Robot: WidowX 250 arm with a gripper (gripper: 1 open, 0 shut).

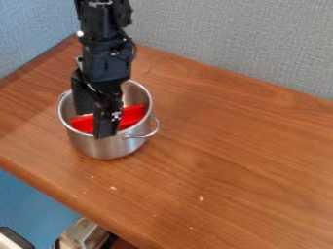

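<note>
A steel pot (pixel 111 146) with wire handles stands toward the left of the wooden table, a red object (pixel 131 115) lying inside it. My black gripper (pixel 97 119) hangs upright over the pot, its open fingers reaching down inside beside the red object. The red object is partly hidden behind the fingers, and I cannot tell whether they touch it.
The table (pixel 240 170) is clear to the right. A grey textured wall runs behind it. Beyond the left edge is a blue surface, with metal and black hardware at the bottom left corner.
</note>
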